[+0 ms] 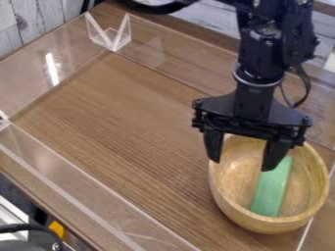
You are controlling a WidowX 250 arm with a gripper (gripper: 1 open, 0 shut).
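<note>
A black gripper [246,143] hangs from the arm over a round tan wooden bowl [236,204] at the right, its two fingers pointing down at or just inside the upper part of the bowl, apart from each other and open. A green oblong object [271,193] lies in the right part of the bowl, with nothing seen between the fingers.
A bare wooden surface [112,127] fills the middle, clear of objects. A clear V-shaped plastic piece [110,37] stands at the back left. Cables and a small yellow part are at the bottom-left corner.
</note>
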